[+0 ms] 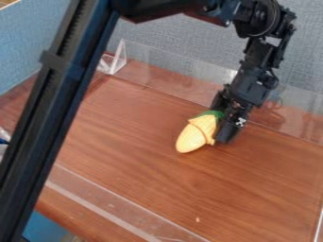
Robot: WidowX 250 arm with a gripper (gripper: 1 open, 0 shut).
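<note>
A yellow toy corn (pixel 194 135) with a green top lies tilted on the wooden table, its tip toward the lower left. My black gripper (pixel 222 124) reaches down from the upper right to the corn's green end, touching or around it. The fingers are dark and partly hidden, so whether they are closed on it I cannot tell.
A clear plastic wall runs along the back and front edges of the table (pixel 151 189). A white bracket stands at the back left. A large black beam crosses the left foreground. The table's right front is clear.
</note>
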